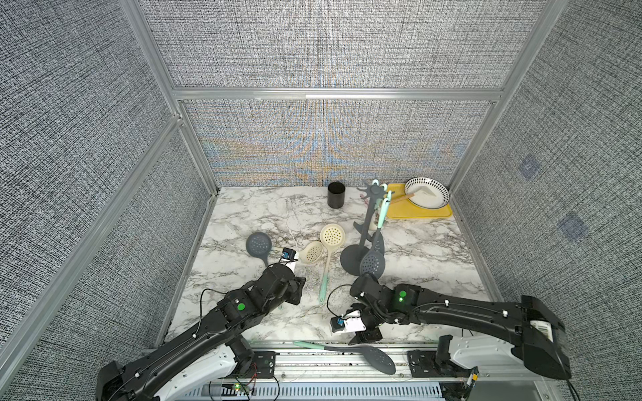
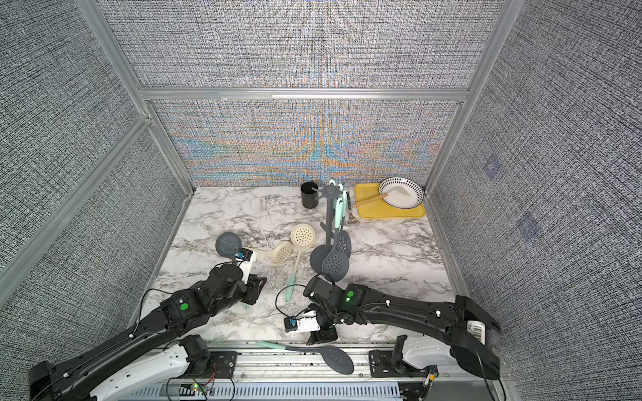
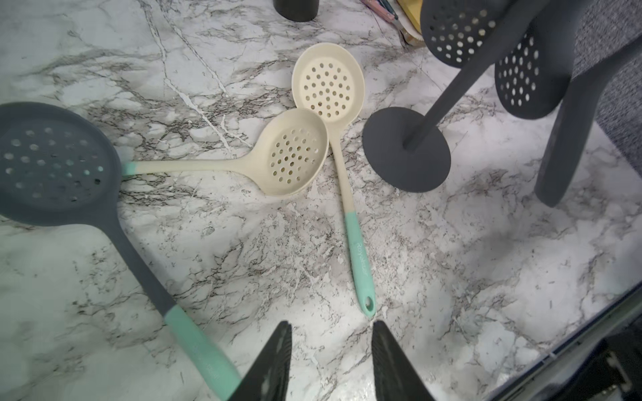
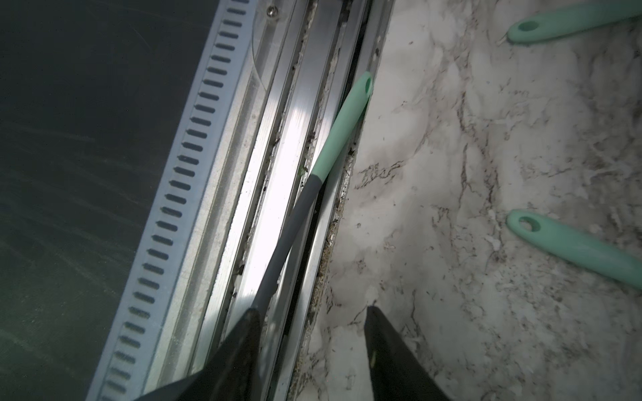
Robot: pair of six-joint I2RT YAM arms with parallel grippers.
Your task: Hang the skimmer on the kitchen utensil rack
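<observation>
The grey utensil rack [image 1: 354, 257] stands right of centre with grey utensils hung on it. A grey skimmer [image 3: 57, 167] with a mint handle lies on the left; two cream skimmers [image 3: 291, 160] lie in the middle. My left gripper hovers open above the counter near their handles, empty. My right gripper is open and empty over the front edge, by a grey slotless spoon or turner [image 1: 374, 357] with a mint handle [image 4: 341, 127], lying along the metal rail.
A black cup [image 1: 335, 193] stands at the back; a yellow tray [image 1: 401, 210] with a patterned plate [image 1: 428, 183] is at back right. The back-left counter is clear.
</observation>
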